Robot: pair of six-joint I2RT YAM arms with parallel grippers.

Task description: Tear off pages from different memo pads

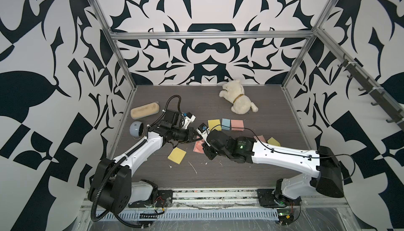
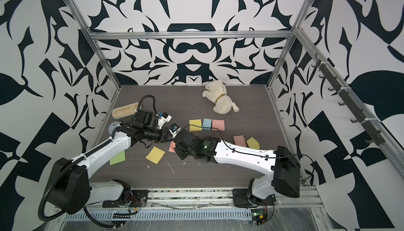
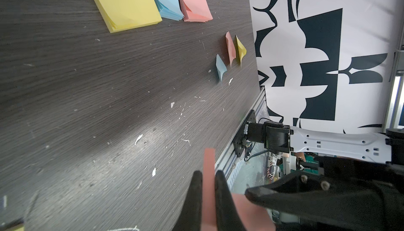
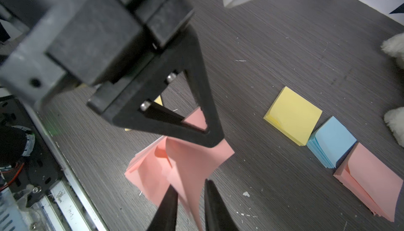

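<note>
At the centre front, my two grippers meet over pink paper [image 4: 193, 159]. My left gripper [image 1: 194, 137] is shut, with a pink strip between its fingers in the left wrist view. My right gripper has its dark fingers either side of the pink sheet's lower end; whether it grips cannot be told. A yellow pad [image 1: 214, 124], a blue pad [image 1: 226, 124] and a pink pad [image 1: 237, 124] stand in a row behind. Loose pink [image 2: 239, 140], yellow [image 2: 253, 143] and blue [image 3: 220, 66] sheets lie to the right.
A white plush dog [image 1: 238, 98] lies at the back right. A beige oblong object [image 1: 144, 110] and a round grey object [image 1: 136, 128] are at the left. Another yellow pad [image 1: 176, 155] and a green pad [image 2: 117, 157] lie at the front left. The back middle is otherwise clear.
</note>
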